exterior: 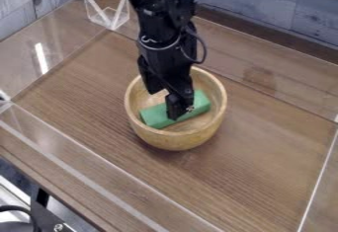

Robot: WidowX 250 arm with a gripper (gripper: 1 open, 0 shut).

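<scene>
A round light-wood bowl point(177, 137) stands in the middle of the table, with a green oblong object point(161, 115) lying inside it. My black gripper point(169, 96) reaches down from the top into the bowl, over the green object, its fingers open. The gripper's body hides part of the bowl's back rim and part of the green object. Whether the fingertips touch the green object I cannot tell.
Bare wooden table point(79, 98) surrounds the bowl on all sides. A white wire-like item point(109, 9) stands at the back left. A pale wall edge runs along the back right, and a dark cable lies at the front left corner.
</scene>
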